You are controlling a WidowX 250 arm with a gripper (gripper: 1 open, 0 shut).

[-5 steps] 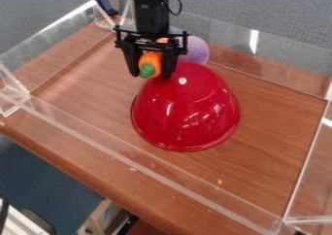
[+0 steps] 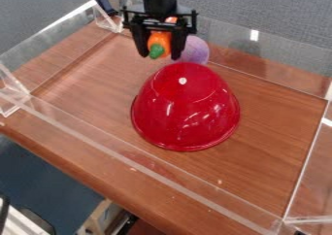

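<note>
The black gripper (image 2: 159, 35) hangs at the top centre, holding an orange carrot-like object (image 2: 157, 46) with a green tip between its fingers, above and behind a large red bowl (image 2: 185, 108) that lies upside down on the wooden table (image 2: 91, 93). A purple ball-like object (image 2: 195, 52) sits just behind the bowl, to the right of the gripper.
Clear plastic walls (image 2: 285, 54) edge the table at the back, left, right and front. The left part and the right front of the wooden surface are free.
The gripper and the orange object have risen away from the bowl, toward the back. The bowl appears unmoved.
</note>
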